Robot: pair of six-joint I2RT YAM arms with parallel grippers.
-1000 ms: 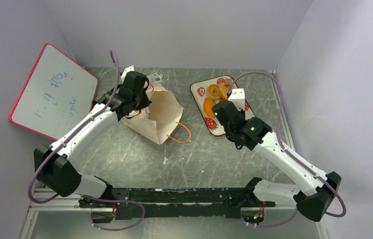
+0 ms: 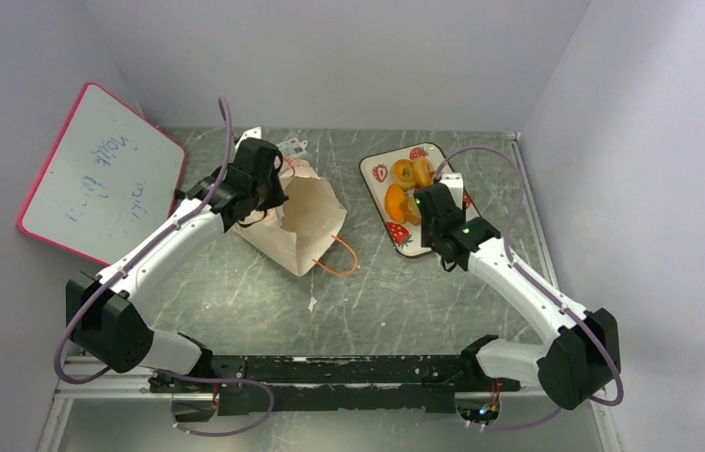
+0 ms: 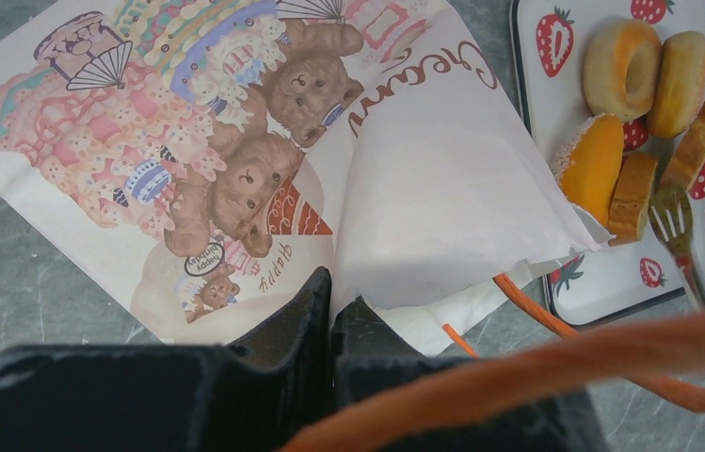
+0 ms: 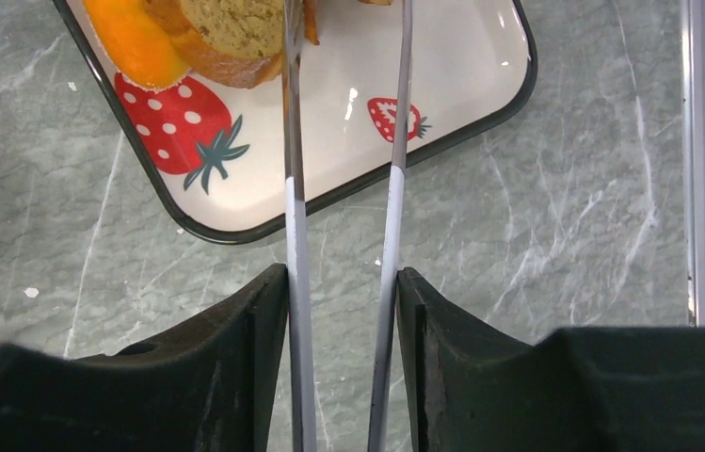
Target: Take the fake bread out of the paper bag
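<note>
A cream paper bag (image 2: 301,235) with orange handles and printed bears lies on its side at centre-left; in the left wrist view my left gripper is shut on its paper (image 3: 442,188). Fake breads sit on a strawberry-patterned tray: a doughnut (image 3: 612,66), an orange piece (image 3: 588,165) and several others. Over that tray, my right gripper reaches with two white-handled forks between its part open fingers, their heads beside a bread slice (image 4: 226,42).
A whiteboard (image 2: 94,179) leans at the left. Grey walls border the back and right. The marble surface (image 2: 329,311) in front of bag and tray is clear.
My right arm has reached down over the tray, its elbow moving inward. The left arm and the bag have hardly moved.
</note>
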